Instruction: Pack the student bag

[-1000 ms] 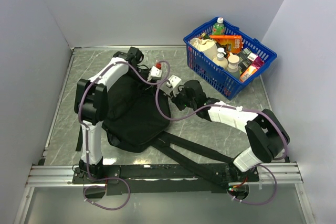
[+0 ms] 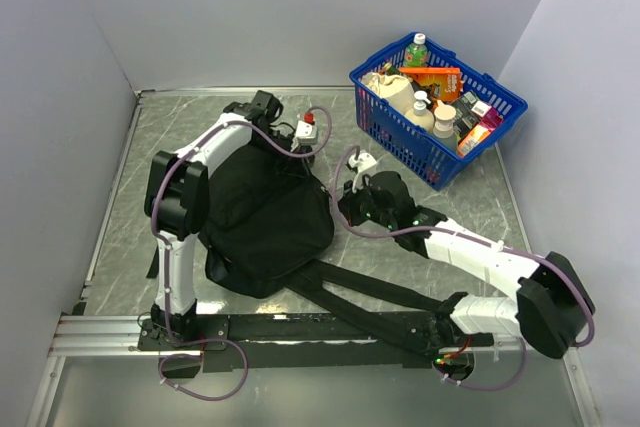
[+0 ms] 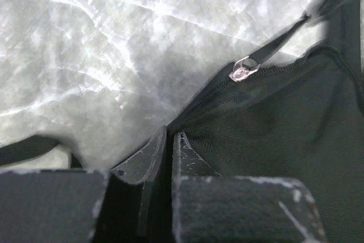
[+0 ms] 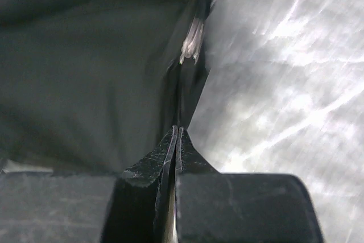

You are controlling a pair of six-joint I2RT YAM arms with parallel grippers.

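The black bag (image 2: 255, 227) lies flat on the grey marble surface, straps trailing toward the front. My left gripper is shut on the bag's zipper edge at its back; a metal zipper pull (image 3: 243, 69) sits further along that edge. My right gripper is shut at the bag's right edge, with a zipper slider (image 4: 191, 41) just ahead of its tips. Whether anything thin is between its fingertips is hard to tell in the blurred right wrist view.
A blue basket (image 2: 375, 117) at the back right holds bottles, packets and other items. Walls enclose the back and sides. Bare surface (image 2: 460, 207) shows right of the bag.
My right gripper has moved right and toward the front. The bag's right side has shifted slightly the same way. My left gripper moved slightly right.
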